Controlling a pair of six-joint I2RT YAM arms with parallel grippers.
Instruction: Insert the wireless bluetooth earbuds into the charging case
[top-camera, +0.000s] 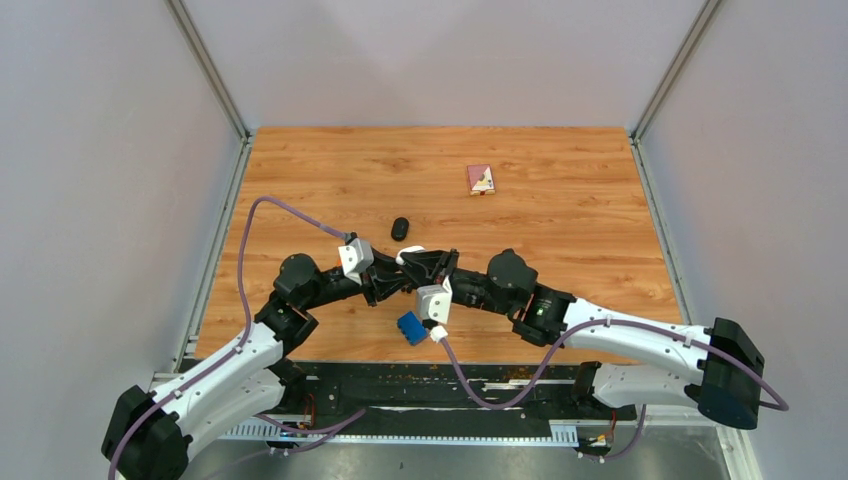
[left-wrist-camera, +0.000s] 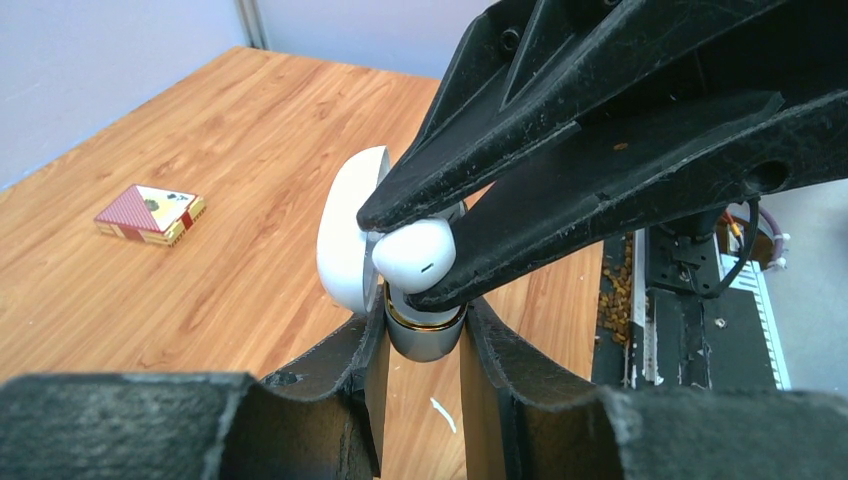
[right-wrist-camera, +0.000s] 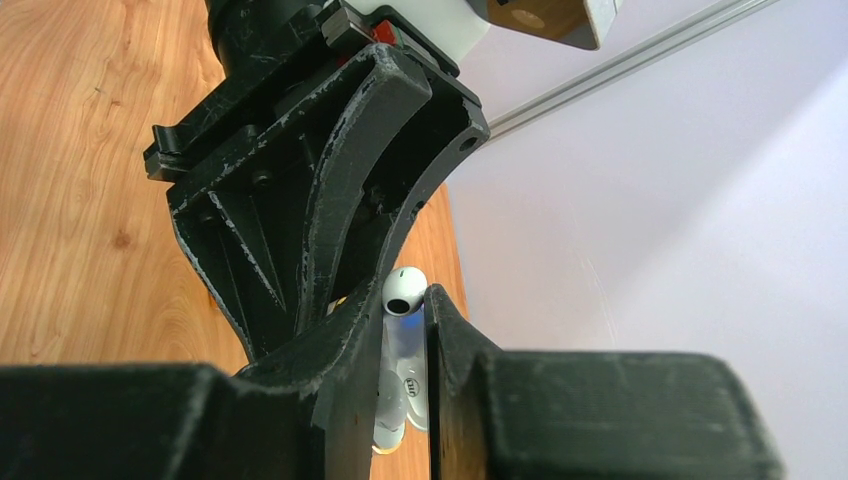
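Both grippers meet over the table's middle. In the left wrist view, my left gripper is shut on the charging case (left-wrist-camera: 345, 225), a white-lidded body with a silvery, gold-rimmed base. The fingers of my right gripper (top-camera: 405, 260) are at a white earbud (left-wrist-camera: 413, 255) at the case's opening, just beside the upright lid. In the right wrist view that earbud (right-wrist-camera: 404, 290) sits between the right fingertips, with the open case below it, partly hidden. Whether the earbud is seated cannot be told.
A black mouse-like object (top-camera: 399, 229) lies behind the grippers, a small patterned box (top-camera: 480, 180) at the back right and a blue block (top-camera: 412, 328) in front. The back left of the wooden table (top-camera: 330, 160) is clear.
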